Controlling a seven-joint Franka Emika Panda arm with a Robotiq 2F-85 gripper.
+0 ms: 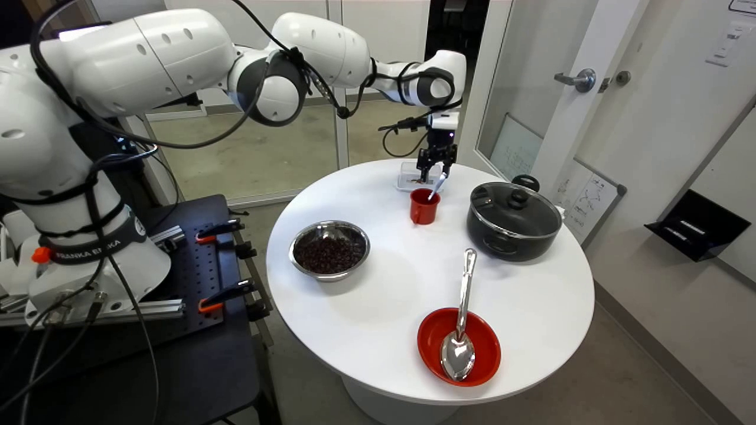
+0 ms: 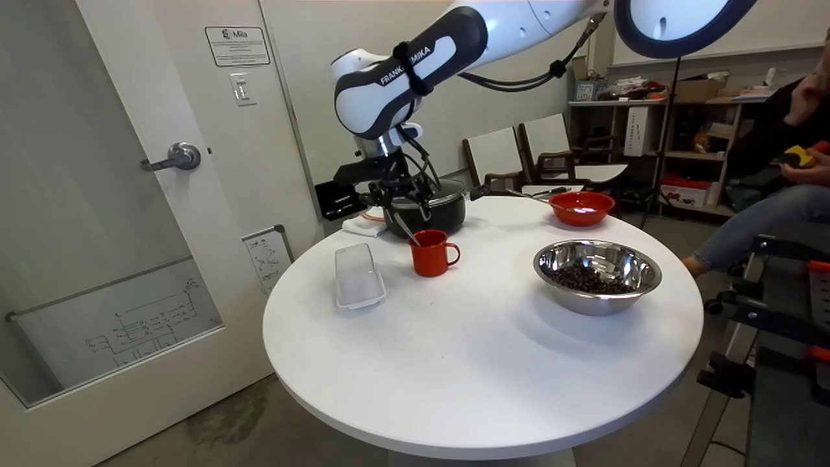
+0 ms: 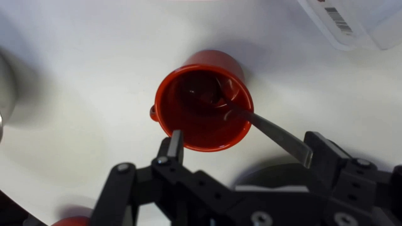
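A red mug (image 3: 205, 113) stands upright on the white table, and a metal spoon (image 3: 280, 135) leans in it with its handle over the rim. In exterior view 1 the red mug (image 1: 423, 209) is just in front of and below my gripper (image 1: 436, 175). My gripper is open in the wrist view. One finger (image 3: 175, 147) appears at the near edge of the mug; the other finger (image 3: 320, 154) is close beside the handle's tip. Whether that finger touches the handle I cannot tell.
A clear plastic tray (image 2: 359, 276) lies beside the mug. A black lidded pot (image 1: 514, 225) stands to its other side. The steel bowl (image 1: 329, 273) holds dark beans, and a red bowl (image 1: 489, 347) bears a large spoon (image 1: 458, 350). Mid-table is clear.
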